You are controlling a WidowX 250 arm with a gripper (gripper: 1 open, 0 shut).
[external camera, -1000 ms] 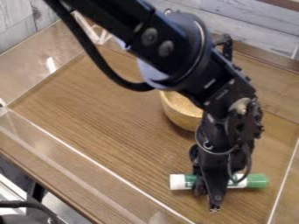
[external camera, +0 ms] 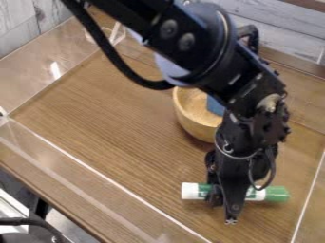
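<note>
My black gripper reaches down at the lower right of the camera view, shut around the middle of a green tube with a white end, which lies level low on the wooden floor of the workspace. The gripper hides the middle of the tube.
A light wooden bowl stands behind the gripper, partly hidden by the arm, with something blue in it. The wooden surface is clear on the left, bounded by pale walls.
The gripper and the green tube have shifted very slightly to the left; the arm's upper part has moved a little. The grip looks the same.
</note>
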